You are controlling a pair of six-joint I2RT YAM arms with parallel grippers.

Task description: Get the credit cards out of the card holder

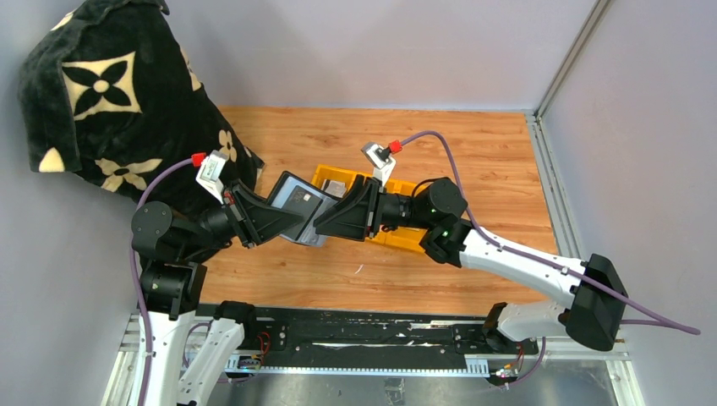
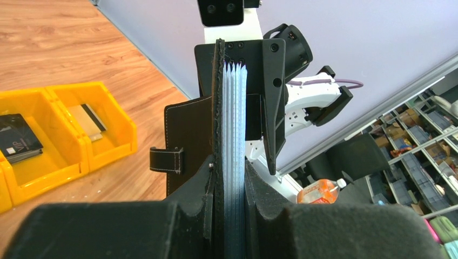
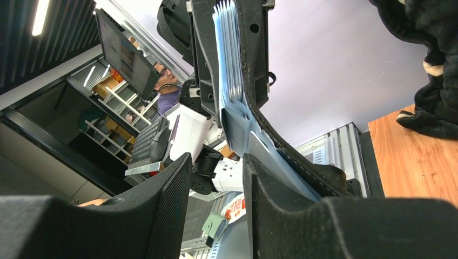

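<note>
My left gripper (image 1: 296,222) is shut on the card holder (image 1: 281,188), which it holds up above the table. In the left wrist view the holder's dark leather cover (image 2: 189,129) and its stack of pale, clear sleeves (image 2: 234,124) stand edge-on between the fingers. A dark card (image 1: 302,200) with a small chip shows through a sleeve. Beside the holder, my right gripper is open. Its gap looks empty in the right wrist view, where the bent sleeves (image 3: 254,135) spread just behind one fingertip. The other cards inside cannot be made out.
Under the right arm sits a yellow bin (image 2: 69,97) with compartments. A black item (image 2: 19,135) and a tan card-like item (image 2: 86,120) lie in separate compartments. A dark patterned plush cloth (image 1: 127,93) rises at the left; the table's right side (image 1: 499,178) is clear.
</note>
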